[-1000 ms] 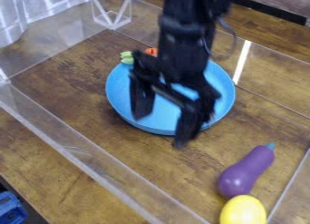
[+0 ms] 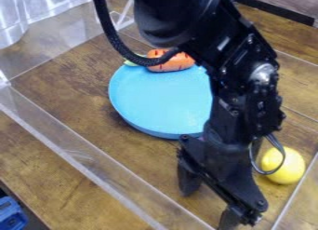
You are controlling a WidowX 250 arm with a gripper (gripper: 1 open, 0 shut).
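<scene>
My black gripper (image 2: 211,189) is low over the wooden table at the lower centre, its fingers apart, with nothing visible held between them. A yellow lemon-like object (image 2: 284,165) sits just right of the gripper. The blue plate (image 2: 143,94) is behind the arm, left of centre. An orange toy carrot (image 2: 179,60) lies at the back of the plate, partly covered by the arm's cable. The purple eggplant seen earlier is hidden behind the arm.
Clear plastic walls (image 2: 62,145) border the wooden table (image 2: 50,85) on the left and front. A blue object (image 2: 6,215) is at the lower left outside. The table left of the plate is clear.
The gripper has come down and toward the front, from over the plate to beside the yellow object, now covering the eggplant.
</scene>
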